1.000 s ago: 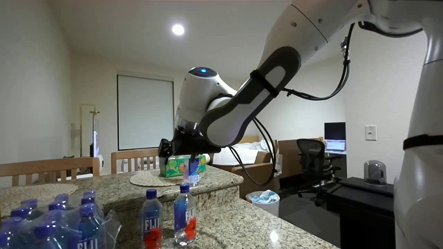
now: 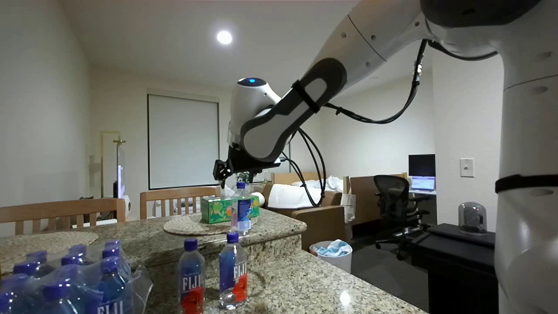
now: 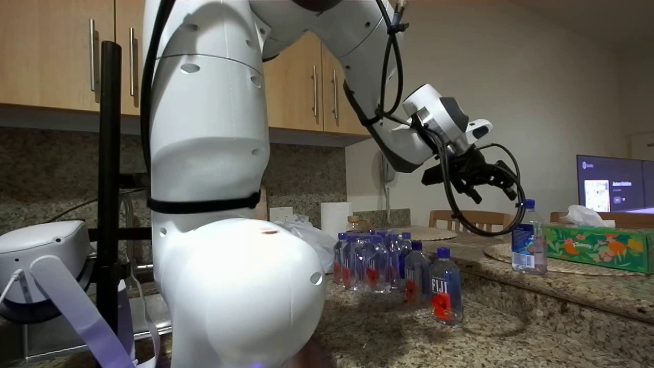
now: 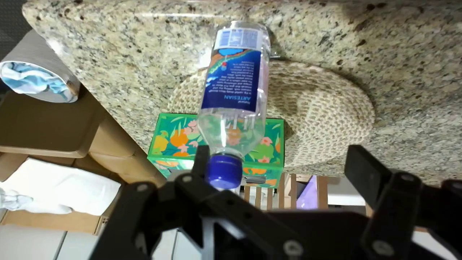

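Observation:
A water bottle with a blue cap [image 4: 225,171] and a blue label stands upright on the raised granite counter, seen in exterior view 1 as the bottle [image 2: 243,209] in front of the green tissue box [image 2: 216,210]. My gripper is open, its black fingers wide apart and nothing held between them. In the wrist view the cap appears beside the left-hand finger. Exterior view 2 has the gripper [image 3: 493,195] above the level of the bottle [image 3: 529,245]. Whether a finger touches the cap cannot be told.
Two more bottles, a nearer one [image 2: 233,272] and its neighbour [image 2: 191,277], stand on the lower counter. Several wrapped bottles [image 2: 68,282] crowd the left. A woven placemat [image 4: 329,112] lies under the tissue box. The lower counter's right part [image 2: 314,282] is clear.
In exterior view 1 my gripper has risen, uncovering the bottle's cap and the tissue. The arm's elbow and forearm have shifted left. Bottles and tissue box stand where they were.

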